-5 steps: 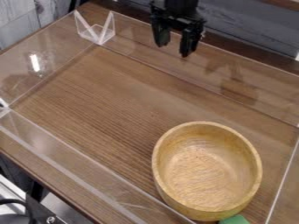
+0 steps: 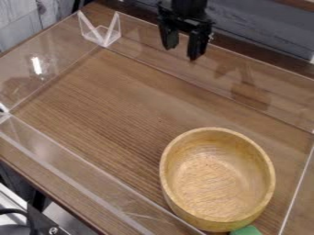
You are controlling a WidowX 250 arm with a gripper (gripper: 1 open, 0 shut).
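Note:
My black gripper [image 2: 185, 37] hangs at the top centre over the far part of the wooden table [image 2: 105, 106], its fingers pointing down and standing apart. I see nothing between them. A large round yellow-tan bowl [image 2: 218, 179] sits at the lower right, well away from the gripper.
A clear wire-like bin or holder [image 2: 101, 29] stands at the upper left. A small green object [image 2: 248, 230] shows at the bottom right edge beside the bowl. Clear strips run along the table's sides. The middle of the table is bare.

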